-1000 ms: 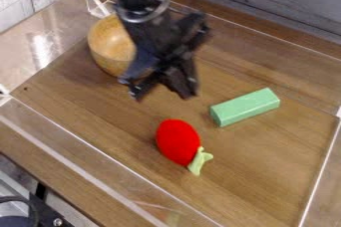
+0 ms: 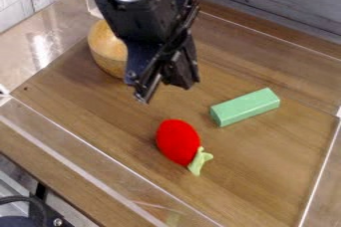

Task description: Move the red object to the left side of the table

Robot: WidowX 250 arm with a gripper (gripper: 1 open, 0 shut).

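Observation:
The red strawberry-like object lies on the wooden table in the front middle, its pale green end pointing toward the lower right. Behind it and up to the left, my dark gripper hangs above the table, pointing down. Its fingers are shut with nothing held between them. The red object is wholly outside the fingers, with bare wood showing between the two. On the left side, the table has open surface.
A green block lies to the right of the red object. Partly hidden behind my gripper, a round wooden bowl stands at the back left. A clear raised edge runs along the table's front left.
My arm has come higher and nearer the camera, and the gripper has turned and drawn its fingers closer together. The red object, green block and bowl have stayed in place.

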